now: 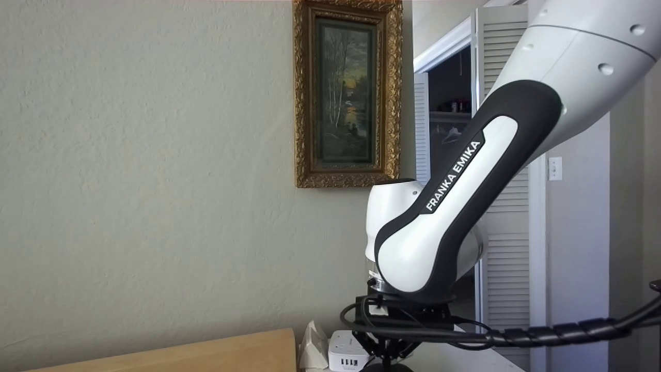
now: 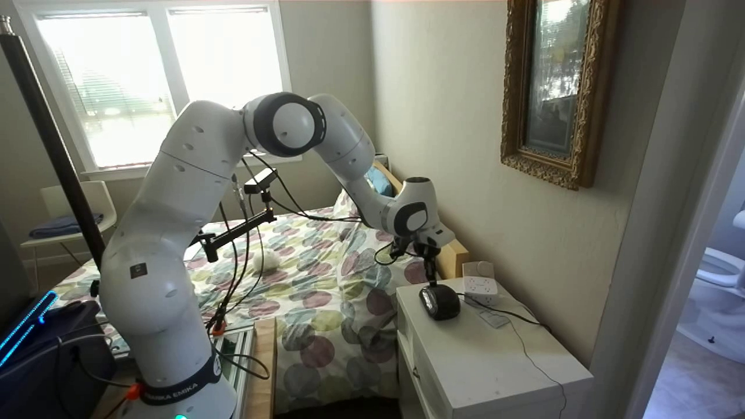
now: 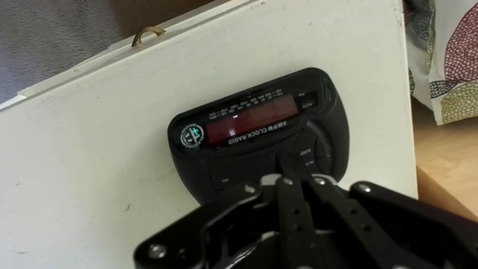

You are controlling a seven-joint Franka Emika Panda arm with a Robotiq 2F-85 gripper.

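Note:
A black AM/FM clock radio [image 3: 251, 118] lies on the white cabinet [image 3: 103, 148], its reddish display facing up in the wrist view. My gripper is shut over the button area on top of the radio, with nothing visible between its fingers. From the side, in exterior view 2, the gripper [image 2: 432, 280] points down at the top of the radio [image 2: 440, 303]. Whether the tips touch it I cannot tell. Exterior view 1 catches the gripper [image 1: 387, 358] low in the frame, partly behind cables.
A white power outlet block [image 2: 480, 287] stands behind the radio by the wall, with a black cable [image 2: 506, 311] across the cabinet top. The bed [image 2: 321, 300] is beside the cabinet. The cabinet's front portion is clear.

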